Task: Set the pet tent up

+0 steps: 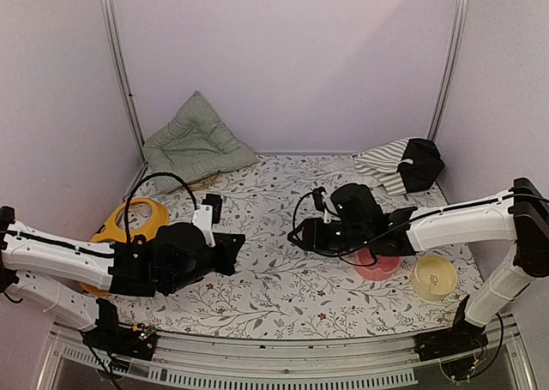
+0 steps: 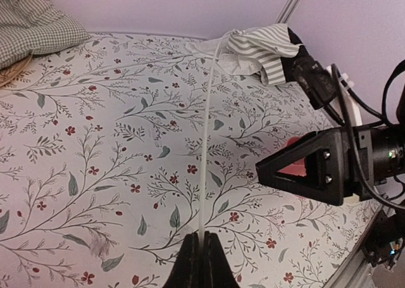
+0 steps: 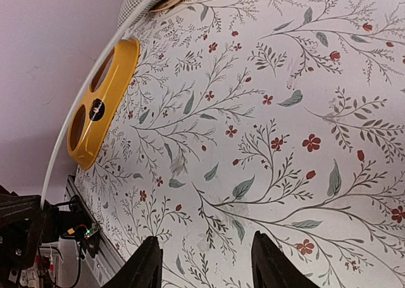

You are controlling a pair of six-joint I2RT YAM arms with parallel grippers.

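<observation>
The pet tent, a striped white-and-grey cloth with a black part [image 1: 420, 165], lies crumpled at the back right of the mat. A thin white cord [image 2: 205, 130] runs from it to my left gripper, which is shut on the cord's near end. In the right wrist view the same cord [image 3: 82, 95] slants up from the left gripper. My right gripper stands open over bare mat, nothing between its fingers. From above, the left gripper [image 1: 236, 251] and right gripper [image 1: 296, 236] face each other, apart. The top view does not show the cord clearly.
A checked cushion [image 1: 197, 137] rests at the back left, with a yellow object [image 1: 150, 223] in front of it. Under the right arm sits a pink bowl [image 1: 377, 268], beside a cream bowl [image 1: 435, 277]. The mat's middle is clear apart from the cord overhead.
</observation>
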